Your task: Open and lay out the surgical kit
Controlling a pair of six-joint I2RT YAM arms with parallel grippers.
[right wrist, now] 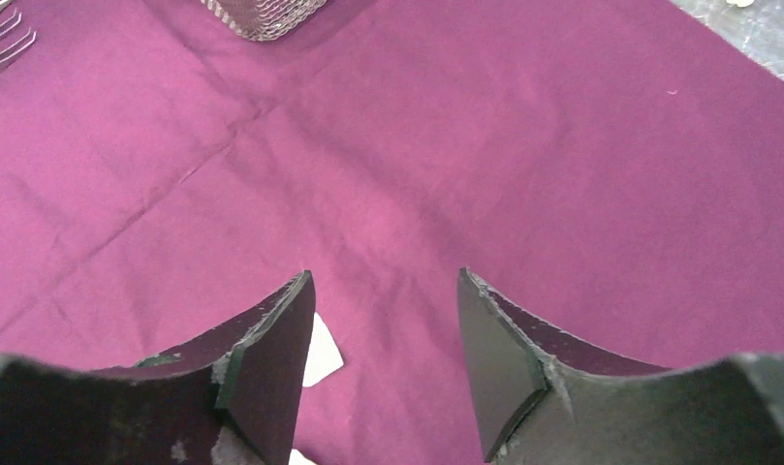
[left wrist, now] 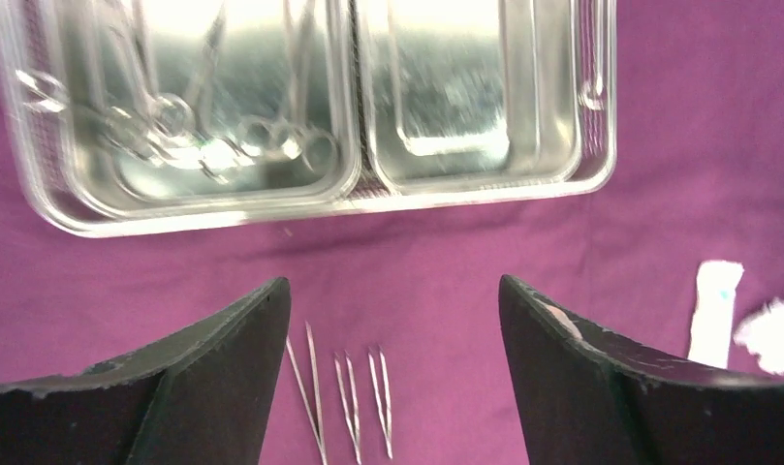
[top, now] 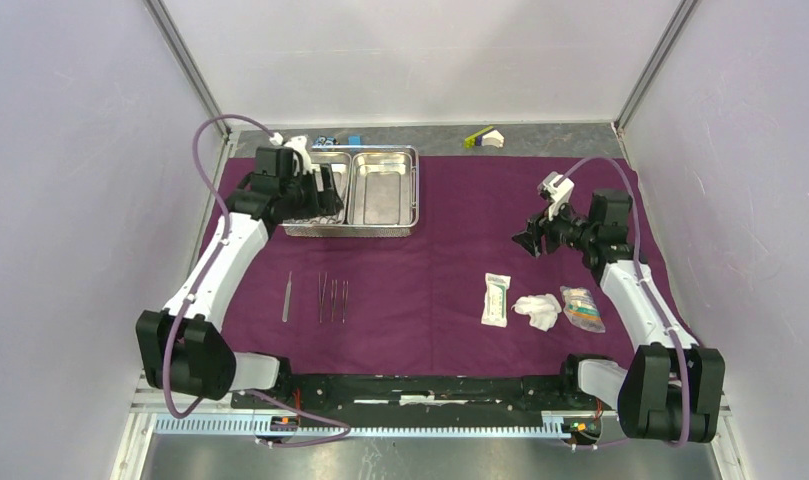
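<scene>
A metal tray set with two compartments sits at the back left of the purple cloth. Ringed instruments lie in its left compartment; the right compartment looks empty. My left gripper is over the left compartment, open, with nothing between its fingers in its wrist view. Several slim tweezers and a thin handle lie in a row below the tray. My right gripper stands open over the cloth at the right, empty.
A white packet, crumpled gauze and a bagged item lie at the front right. Small blue and yellow objects sit behind the cloth. The middle of the cloth is clear.
</scene>
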